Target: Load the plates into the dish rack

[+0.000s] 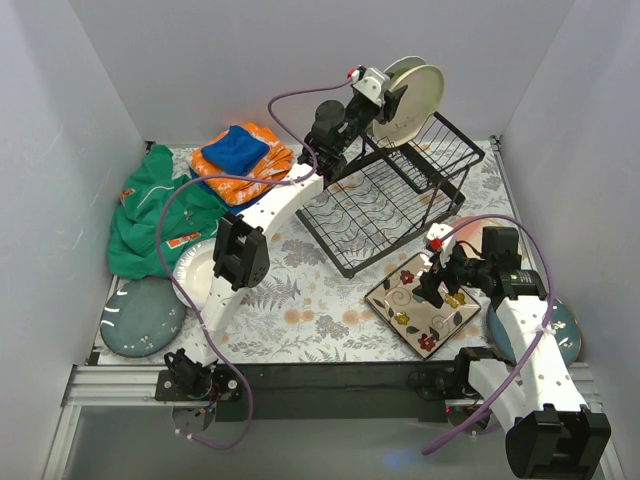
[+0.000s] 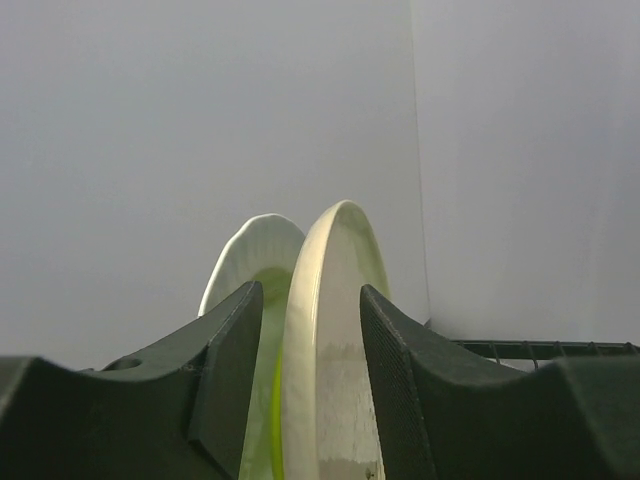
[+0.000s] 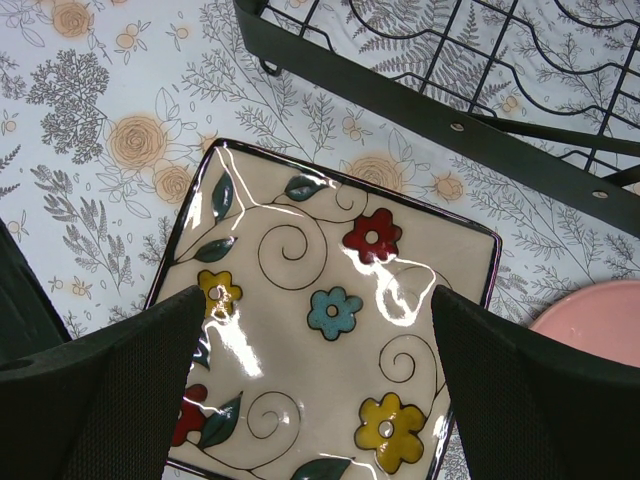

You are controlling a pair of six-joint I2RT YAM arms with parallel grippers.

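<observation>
Two pale plates stand on edge in the upper tier of the black dish rack. The front cream plate has its rim between the spread fingers of my left gripper, with gaps to either side. Behind it leans a white-rimmed plate with a greenish centre. My right gripper hangs open above the square flowered plate, which lies flat on the table. A pink plate is partly in view beside it. On the table's left lie a white plate and a dark teal plate.
Another teal plate is partly under the right arm. A green cloth and an orange bag with a blue cloth fill the back left. Bare tablecloth shows in front of the rack. Grey walls enclose the sides and back.
</observation>
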